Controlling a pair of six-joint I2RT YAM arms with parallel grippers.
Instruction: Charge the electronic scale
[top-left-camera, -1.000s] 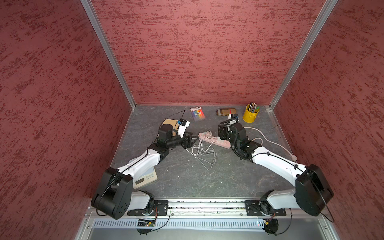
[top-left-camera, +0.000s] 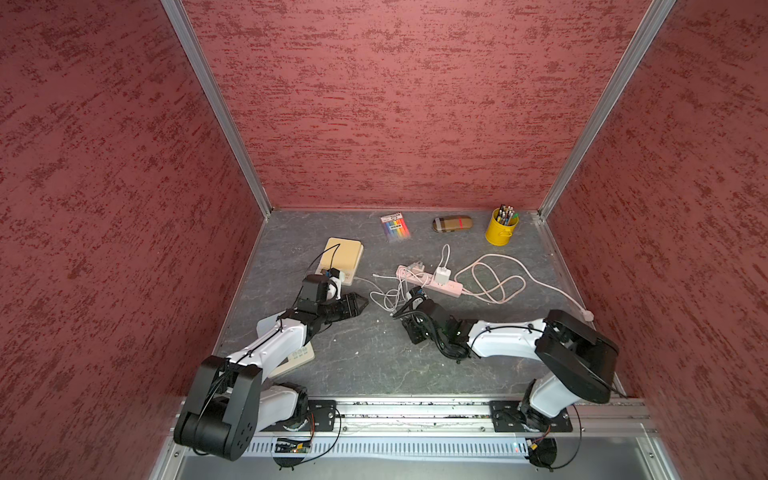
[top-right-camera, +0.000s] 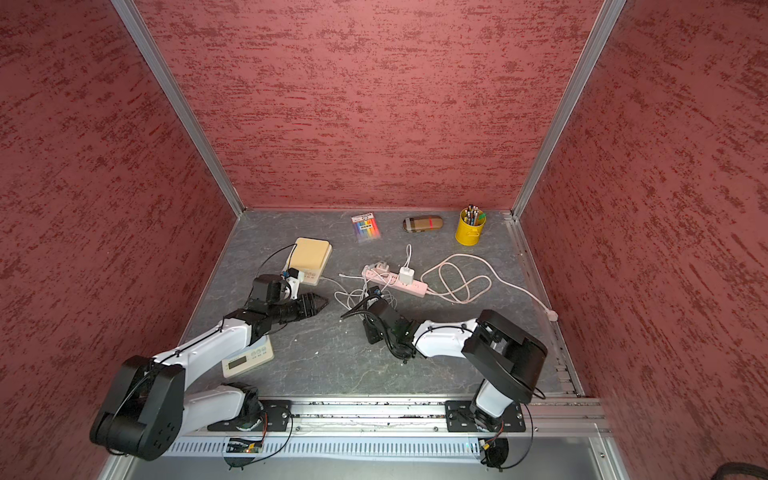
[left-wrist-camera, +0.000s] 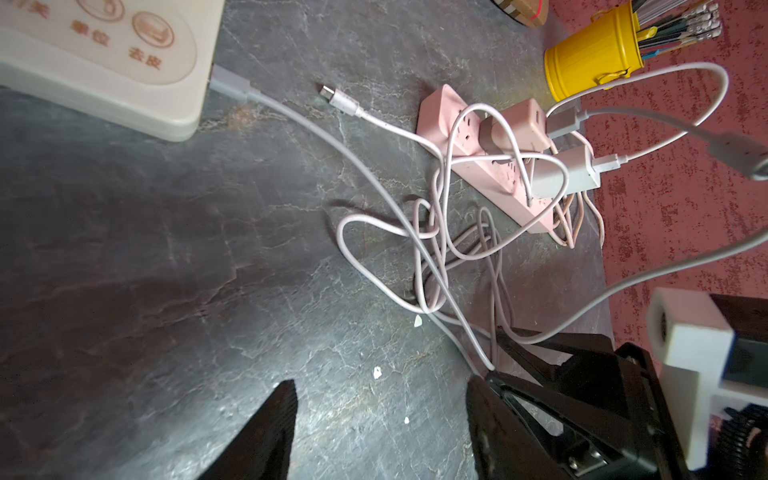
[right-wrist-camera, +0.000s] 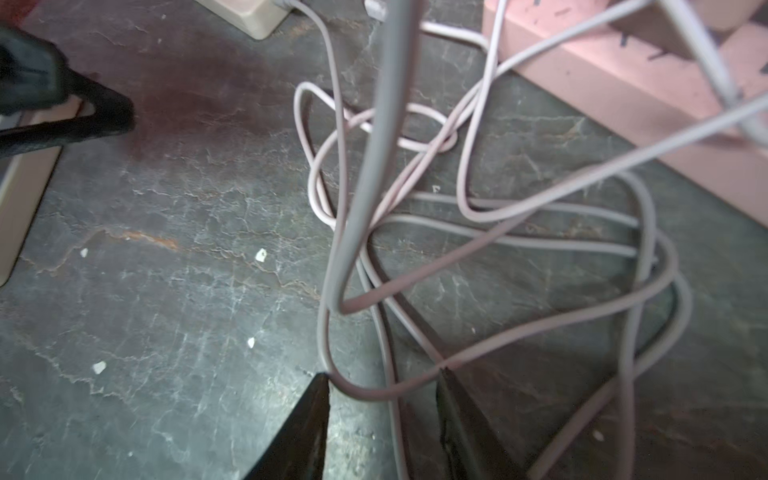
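A cream scale (top-left-camera: 340, 257) lies at the back left. In the left wrist view a grey cable plug (left-wrist-camera: 229, 83) meets this scale's (left-wrist-camera: 104, 64) edge; whether it is fully seated cannot be told. Another scale (top-right-camera: 248, 357) lies front left, partly under the left arm. Above the table, my left gripper is open and empty. Low over the tangled cables, my right gripper has its fingers apart, a cable loop (right-wrist-camera: 376, 392) crossing between their tips without being clamped. The pink power strip (top-left-camera: 448, 286) carries a white charger (top-left-camera: 442, 275) and a pinkish adapter (left-wrist-camera: 520, 128).
A loose white cable end (left-wrist-camera: 342, 101) lies between scale and strip. Toward the back are a marker pack (top-left-camera: 395, 226), a brown case (top-left-camera: 453, 224) and a yellow pen bucket (top-left-camera: 500, 230). The front middle of the table is bare.
My right gripper has come away from the power strip, forward and left to the cable tangle. My left gripper has drawn back left and slightly toward the front.
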